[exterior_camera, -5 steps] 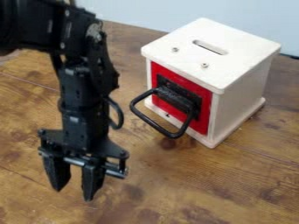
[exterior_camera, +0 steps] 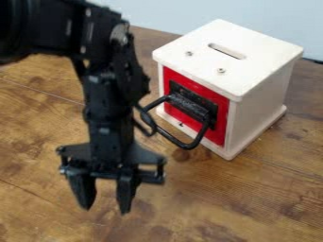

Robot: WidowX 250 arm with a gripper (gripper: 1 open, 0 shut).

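Observation:
A white wooden box with a red front panel and a black looped handle stands at the upper right. My black gripper hangs low over the wooden floor at the left of the box, fingers pointing down and apart, with nothing seen between them. The gripper is blurred.
The wooden surface is bare in front of the box and to its right. A pale wall runs along the back.
The gripper has shifted right since the frame since about a second ago. The box has not moved.

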